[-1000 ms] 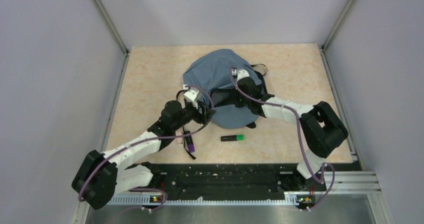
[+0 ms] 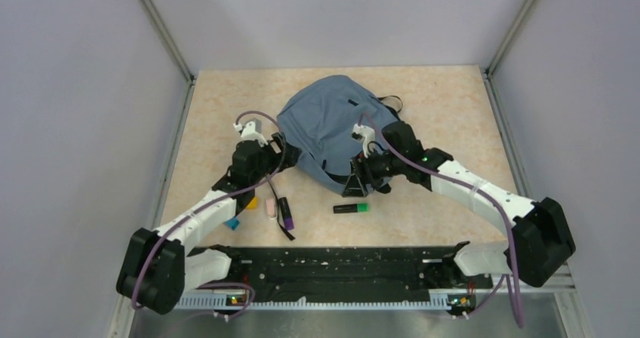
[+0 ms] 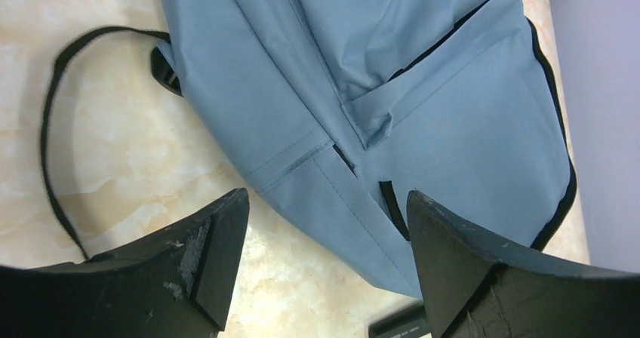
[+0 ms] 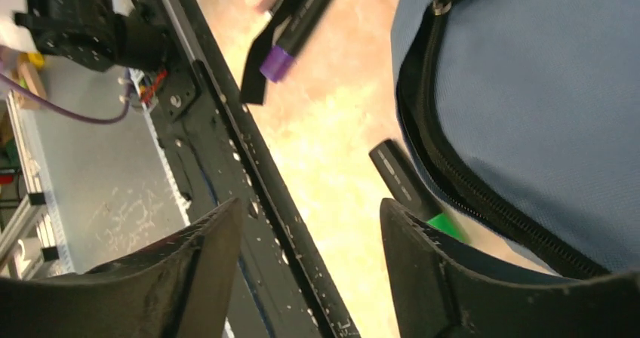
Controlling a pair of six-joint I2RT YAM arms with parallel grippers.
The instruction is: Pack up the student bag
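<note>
The blue-grey bag (image 2: 324, 112) lies at the back middle of the table, its dark zipped edge (image 4: 483, 195) showing in the right wrist view. At the bag's left edge my left gripper (image 2: 289, 157) stands open; in its own view nothing sits between its fingers. My right gripper (image 2: 355, 188) is open over the bag's front edge, its fingers (image 4: 204, 270) apart and empty. Just in front of the bag lies a black marker with a green cap (image 2: 350, 208). A black marker with a purple cap (image 2: 286, 213) and a pink item (image 2: 271, 207) lie nearer the left arm.
A black strap (image 2: 283, 225) trails beside the purple-capped marker. Blue (image 2: 232, 222) and yellow (image 2: 252, 202) items lie partly behind the left arm. Bare table (image 2: 445, 217) shows at the front right.
The bag's dark opening, wide before, is now mostly covered by its flap. My right gripper has come toward the front edge; the left one has drawn back leftward. The markers have not moved.
</note>
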